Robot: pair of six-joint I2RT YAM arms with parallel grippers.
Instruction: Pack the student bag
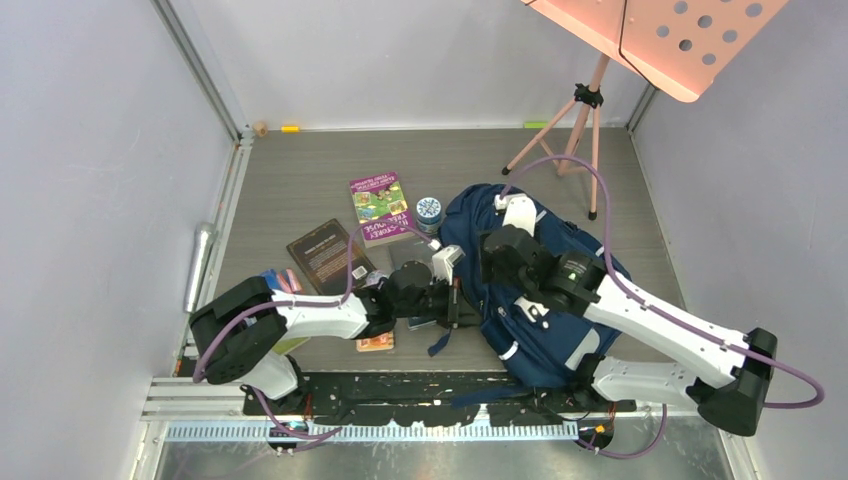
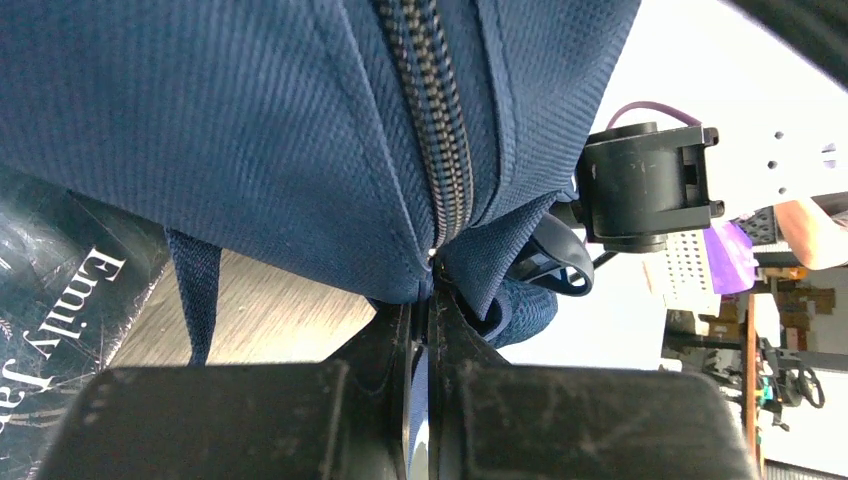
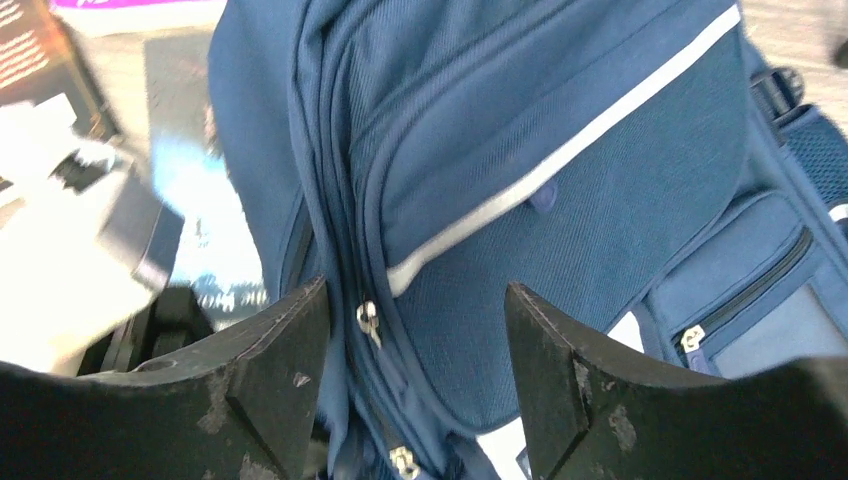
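Observation:
A navy blue bag lies on the right half of the table, its zipper edge close in the left wrist view. My left gripper is shut on the bag's fabric at the end of that zipper, at the bag's left side. Above the bag, my right gripper stands open; folds of navy fabric and zipper pulls lie beneath its fingers, apparently ungripped. Left of the bag lie a purple-and-green book, a brown book and a dark book partly hidden by my left arm.
A round blue-lidded tin stands beside the bag's upper left. The pink tripod rises behind the bag. Small items, including an orange pack, sit around my left arm. The back left of the table is clear.

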